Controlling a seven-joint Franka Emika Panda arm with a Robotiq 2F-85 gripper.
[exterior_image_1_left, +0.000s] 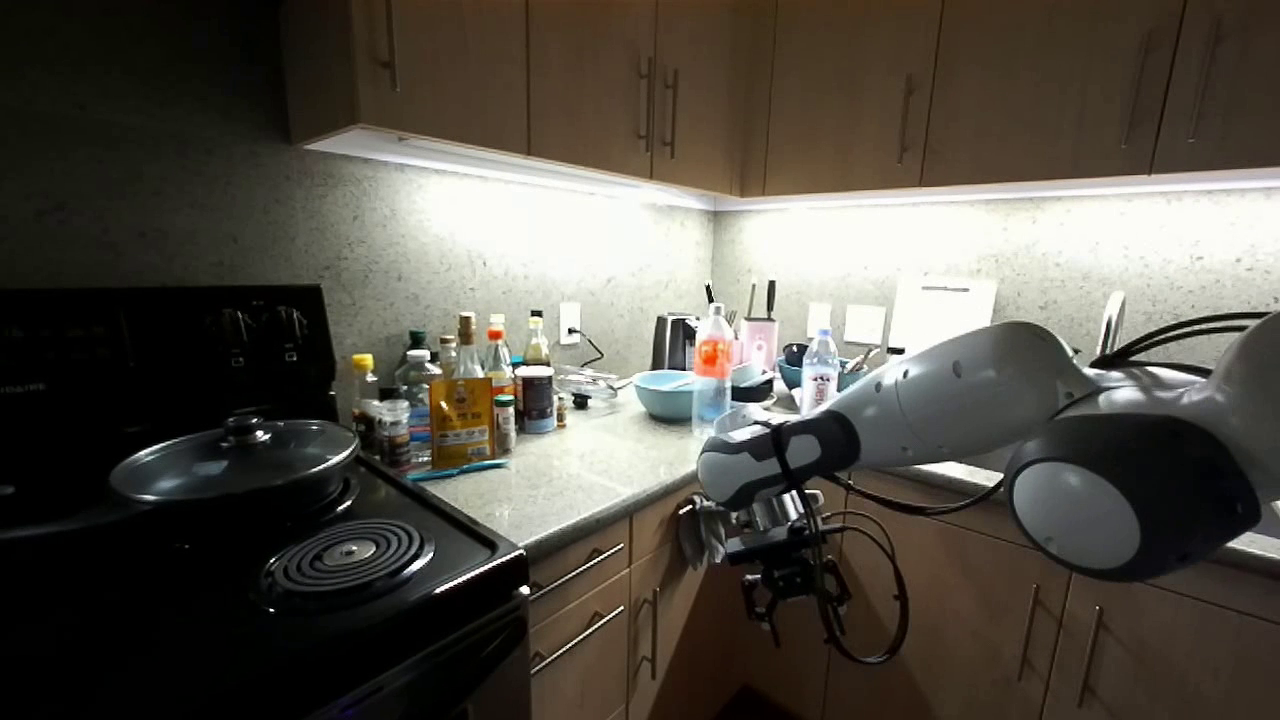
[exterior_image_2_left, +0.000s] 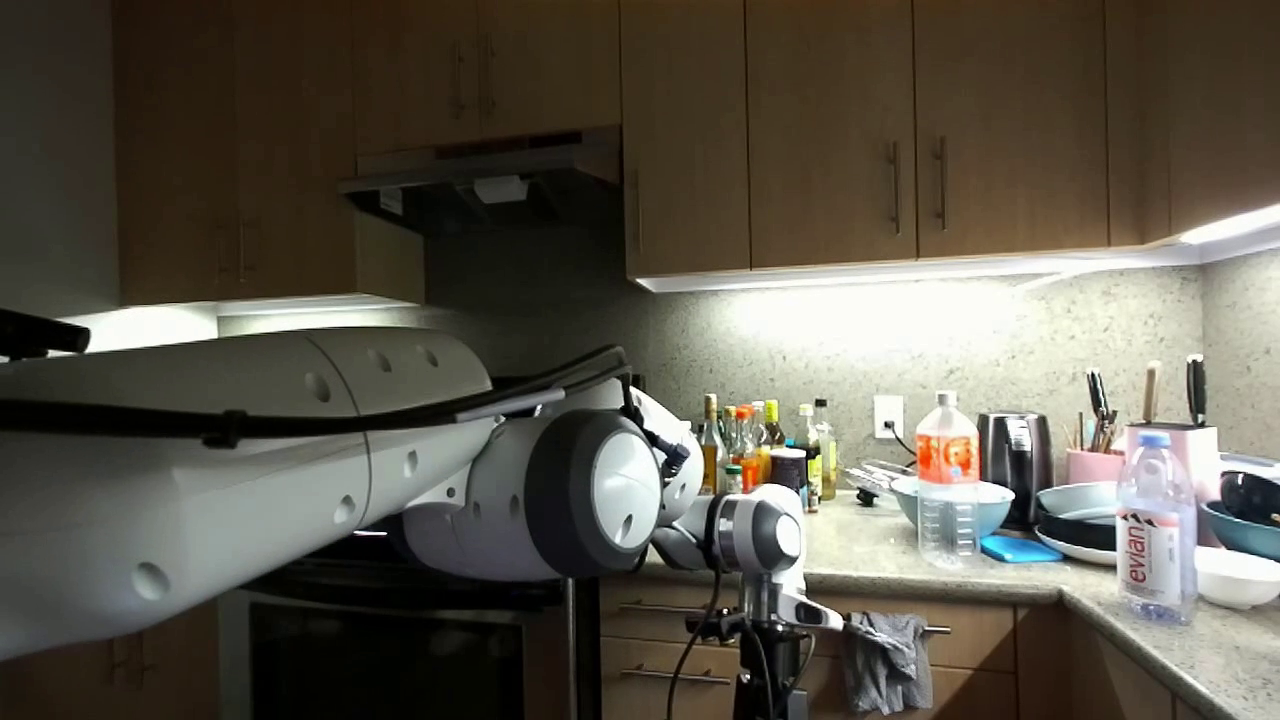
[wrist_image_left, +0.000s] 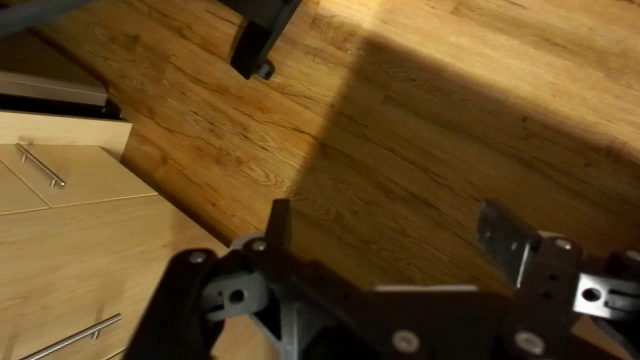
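In the wrist view my gripper is open, its two dark fingers wide apart with only wooden floor visible between them. From exterior view 1, the gripper (exterior_image_1_left: 797, 598) hangs below counter height in front of the corner cabinets. A grey cloth (exterior_image_2_left: 887, 662) drapes over a drawer handle, to the right of the wrist in exterior view 2. That same cloth (exterior_image_1_left: 703, 533) appears just left of the gripper mount in exterior view 1, partly hidden; whether they touch I cannot tell.
A lidded pan (exterior_image_1_left: 240, 462) sits on the black stove. The counter carries several sauce bottles, a blue bowl (exterior_image_1_left: 663, 395), an orange-labelled bottle (exterior_image_2_left: 948, 480) and an Evian bottle (exterior_image_2_left: 1155, 528). Drawer handles (exterior_image_1_left: 578, 640) jut out near the arm. Open floor (wrist_image_left: 384, 138) lies below.
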